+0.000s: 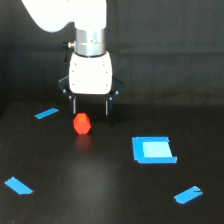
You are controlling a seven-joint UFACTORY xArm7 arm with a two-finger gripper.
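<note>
A small red object, roughly rounded with an angular outline, rests on the black table left of the middle. Just above and behind it in the picture hangs my gripper, pointing down, its dark fingers spread apart. I see nothing between those fingers, and the red object appears below them, a little left of their midpoint. How far apart in depth they are, I cannot tell. To the right lies a square outlined in blue tape with a pale blue patch inside it.
Short blue tape strips lie on the table: one at back left, one at front left and one at front right. Bare dark table fills the front middle. A dark curtain hangs behind.
</note>
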